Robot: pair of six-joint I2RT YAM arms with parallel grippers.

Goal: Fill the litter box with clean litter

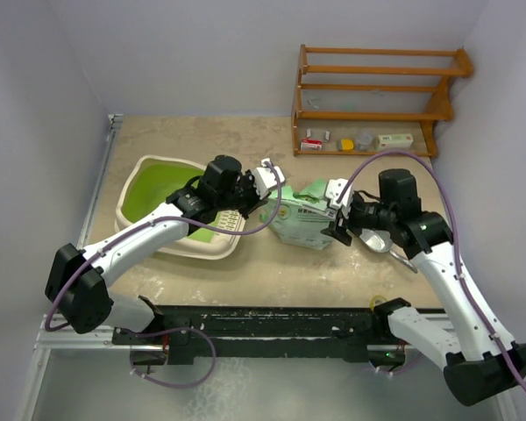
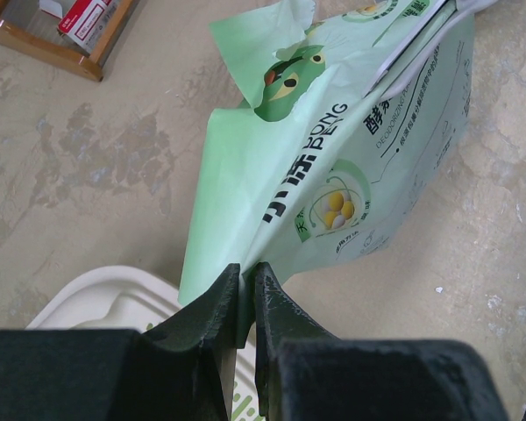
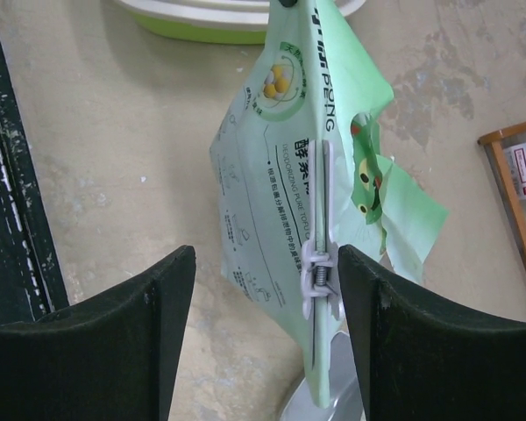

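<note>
A pale green litter bag [image 1: 300, 226] with a torn flap and a lilac clip [image 3: 318, 289] along its top edge stands right of the litter box [image 1: 140, 193], a white tray with green inside. My left gripper is shut on the bag's top corner. My right gripper is open at the clipped end of the bag's top, the clipped edge between its two fingers.
A metal scoop [image 1: 377, 241] lies right of the bag. A wooden shelf [image 1: 364, 114] with small boxes stands at the back right. Bare counter [image 1: 272, 281] shows in front of the bag.
</note>
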